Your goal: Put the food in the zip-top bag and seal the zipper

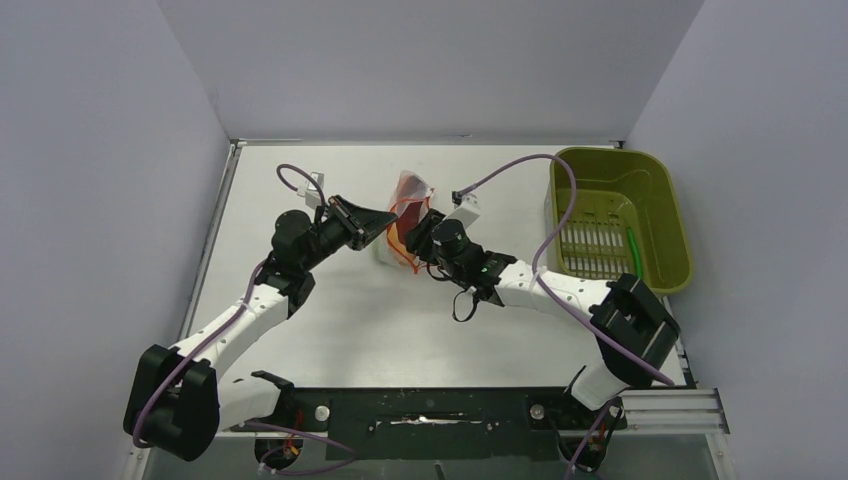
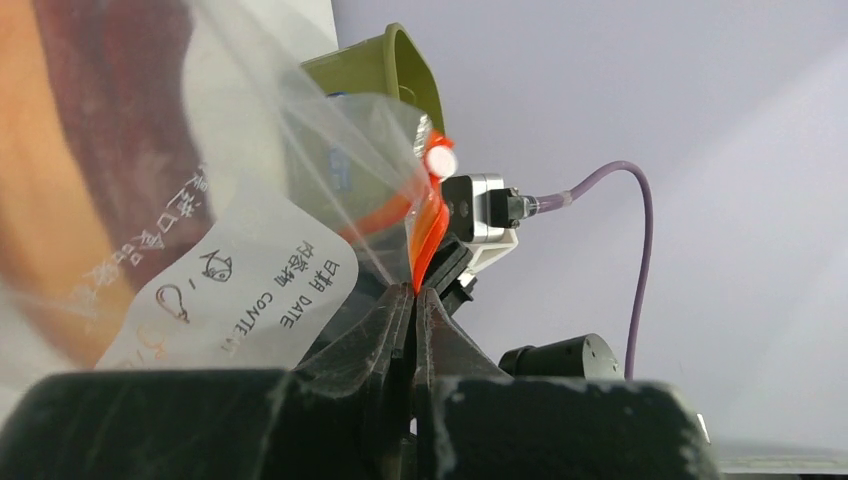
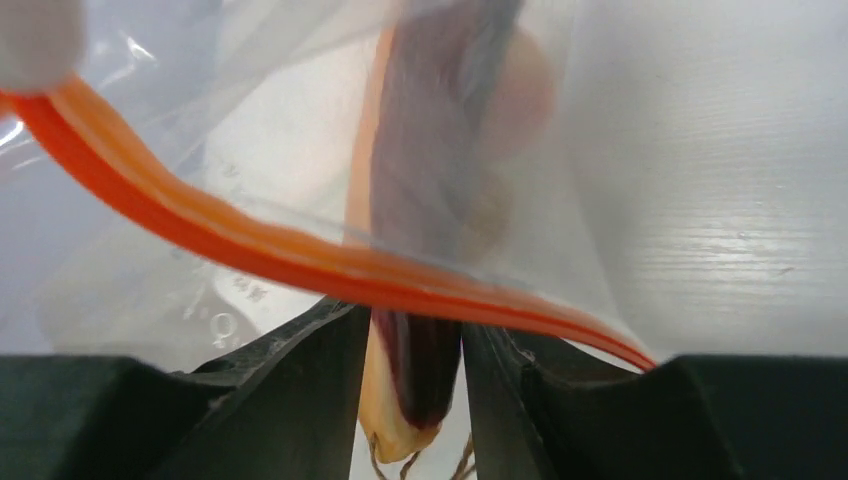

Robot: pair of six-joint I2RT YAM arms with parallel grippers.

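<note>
A clear zip top bag (image 1: 410, 186) with an orange zipper edge stands at the middle of the table, its mouth spread toward me. My left gripper is shut at the lower end of the bag's orange edge (image 2: 429, 225), while the white slider (image 2: 440, 162) shows at the upper end. Hot-dog-like food (image 3: 425, 370), dark red-brown and orange-yellow, extends into the bag, its near end sticking out past the zipper edge. My right gripper has one finger on each side of that end, with the fingers partly apart. Whether they press on it cannot be told.
An olive-green basket (image 1: 655, 160) with a green item (image 1: 634, 252) inside stands at the right. The front of the white table (image 1: 400, 340) is clear. White walls close off the back and sides.
</note>
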